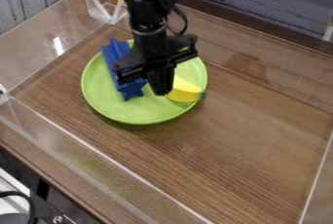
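Note:
My black gripper (160, 77) is low over a green plate (130, 108), between a blue object (125, 85) on the plate's left side and a yellow object (186, 92) on its right. The fingers are dark and partly merge with the arm. They look shut, with nothing visible between them. Part of both objects is hidden behind the gripper.
The wooden table (247, 140) is clear to the right and in front of the plate. A clear plastic edge runs along the left side. A wall stands at the back, with a small yellow item behind the arm at the top.

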